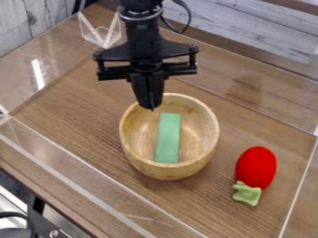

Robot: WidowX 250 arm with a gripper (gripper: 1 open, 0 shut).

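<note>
My gripper [152, 101] hangs over the back rim of a wooden bowl [200, 155], its narrow tip shut with nothing visible between the fingers. Inside the bowl lies a green oblong block [168, 137]. To the right of the bowl, on the wooden table [74, 125], rests a red rounded object [256, 166] with a light green piece [246, 192] at its near end.
A clear plastic or wire container [99, 28] stands at the back left, partly behind the arm. The left of the table and the area behind the bowl are clear. A dark cable [13, 217] shows at the lower left corner.
</note>
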